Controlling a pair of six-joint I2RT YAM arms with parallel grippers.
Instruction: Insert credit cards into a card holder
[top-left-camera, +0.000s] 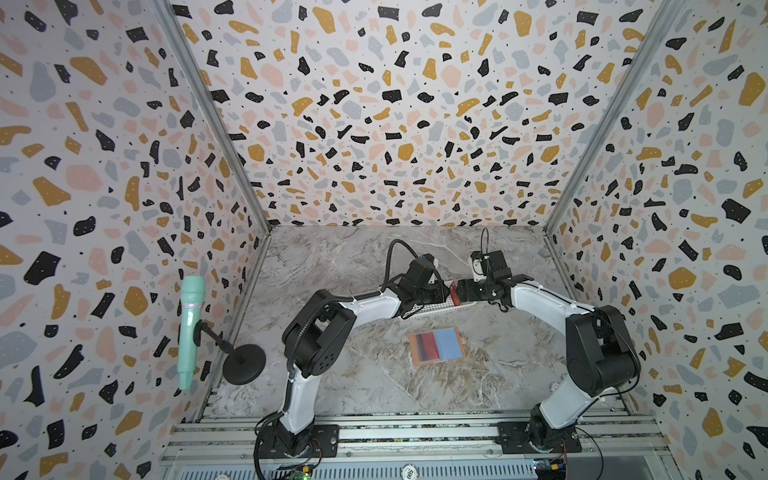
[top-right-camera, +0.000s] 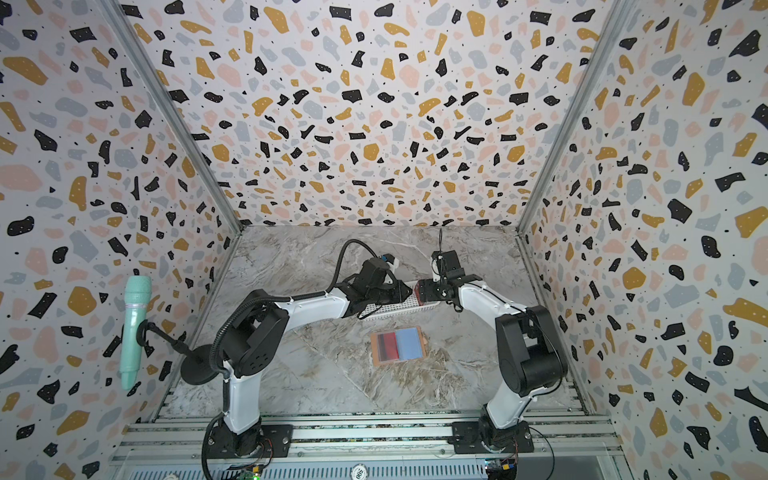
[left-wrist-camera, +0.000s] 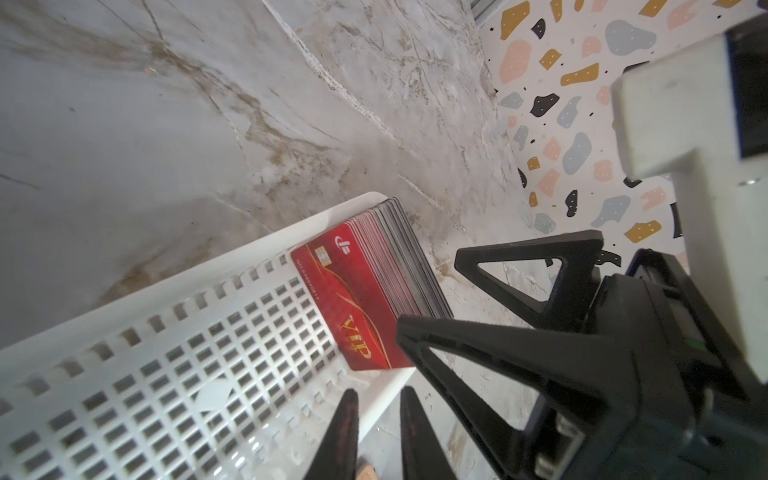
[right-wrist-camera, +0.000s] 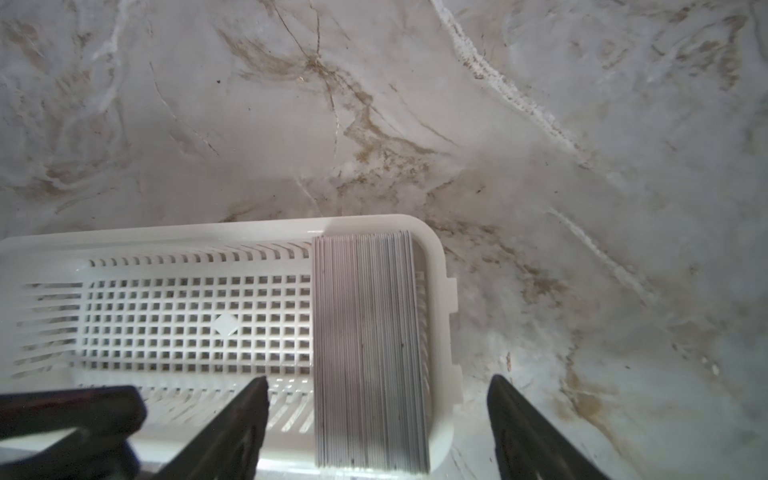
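Note:
A thick stack of red VIP cards (left-wrist-camera: 340, 292) stands on edge at the right end of a white perforated basket (right-wrist-camera: 176, 233). From above, the right wrist view shows only the pale edges of the card stack (right-wrist-camera: 369, 352). My right gripper is wide open over the stack, one finger on each side. Over the basket, left of the cards, my left gripper is part open with a narrow gap and nothing visible between its fingertips. The brown card holder (top-left-camera: 413, 353) lies open on the table in front of the basket, a red panel and a blue panel showing.
The two grippers are very close together; the left one's black fingers (right-wrist-camera: 72, 408) intrude at the right wrist view's lower left. Marble table (top-left-camera: 336, 248) is clear behind the basket and around the holder. A black stand with a green microphone-like object (top-left-camera: 190, 332) is far left.

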